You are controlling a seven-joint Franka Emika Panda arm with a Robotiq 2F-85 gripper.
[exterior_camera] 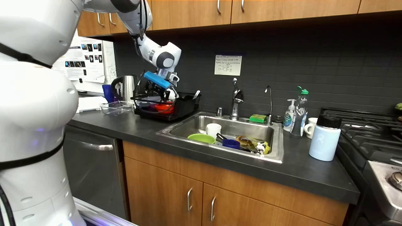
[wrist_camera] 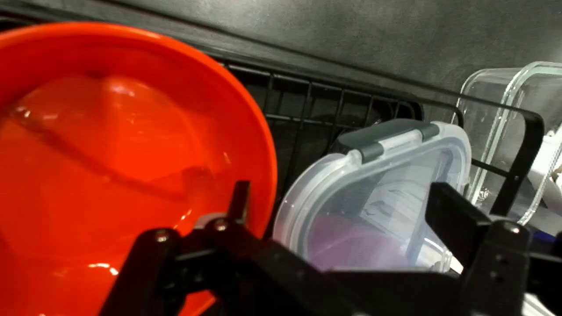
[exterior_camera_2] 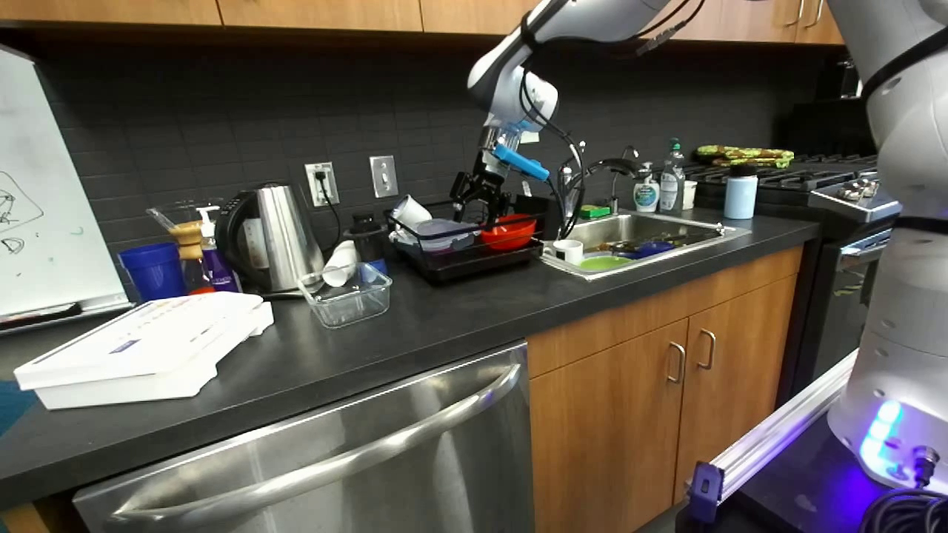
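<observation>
My gripper is open over the black dish rack [exterior_camera_2: 466,265], its fingers wide apart. In the wrist view the left finger [wrist_camera: 239,202] lies over the right edge of the red bowl [wrist_camera: 153,137], and the right finger [wrist_camera: 448,218] overlaps the clear lidded container [wrist_camera: 390,195]. Between the fingers shows part of that container, with grey latches and something pinkish behind its wall. Whether either finger touches the bowl or the container cannot be told. The gripper's underside hides the lower part of both. In exterior view 2 a white mug [exterior_camera_2: 410,213] rests at the rack's left end.
A clear glass dish [exterior_camera_2: 360,300] stands on the counter left of the rack, near a steel kettle [exterior_camera_2: 289,235]. To the right is the sink [exterior_camera: 277,145], holding a white mug [exterior_camera: 213,129], a green bowl [exterior_camera: 201,138] and other items. Bare counter runs along the front.
</observation>
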